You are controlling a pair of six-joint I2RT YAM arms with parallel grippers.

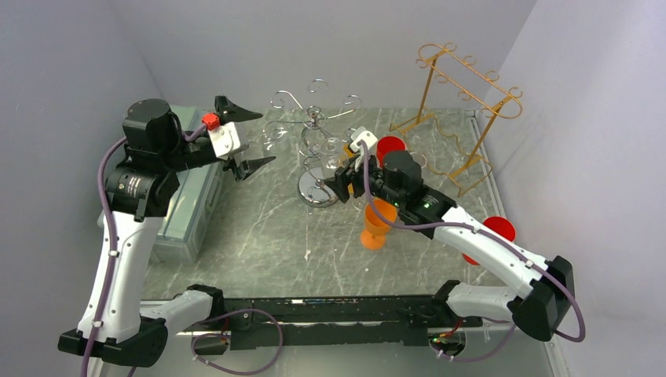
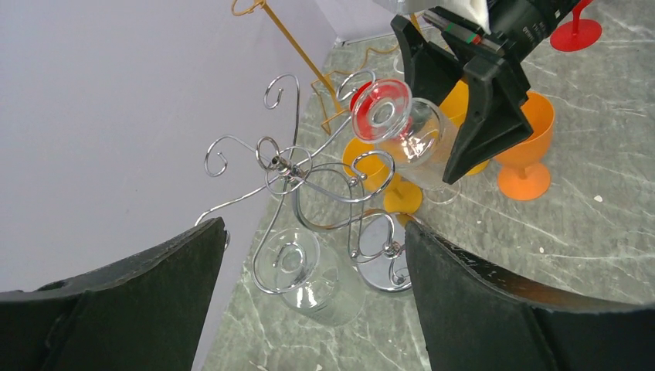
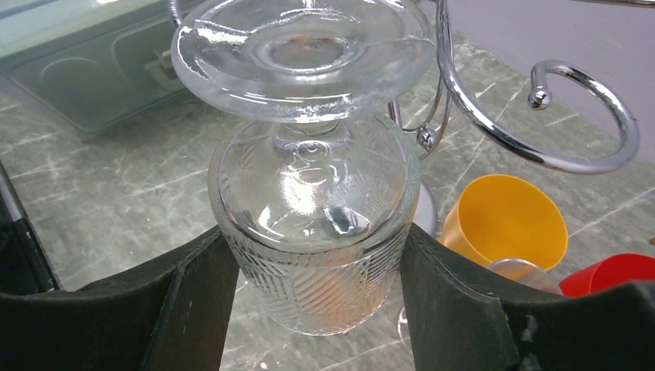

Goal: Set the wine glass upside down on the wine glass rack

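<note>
In the right wrist view, a clear ribbed wine glass (image 3: 309, 185) is upside down, its round foot uppermost. My right gripper is shut on its bowl, a finger against each side. The left wrist view shows this glass (image 2: 421, 143) beside the chrome wine glass rack (image 2: 290, 171), its foot near the curled arms, apart from the empty loop. A second clear glass (image 2: 324, 290) hangs upside down in another loop. My left gripper (image 1: 257, 140) stands open left of the rack, nothing between its fingers.
Orange goblets (image 1: 375, 224) and red cups (image 1: 390, 148) stand near the right arm. A gold rack (image 1: 471, 78) occupies the back right, and a translucent green bin (image 1: 184, 236) the left. The front-centre table is clear.
</note>
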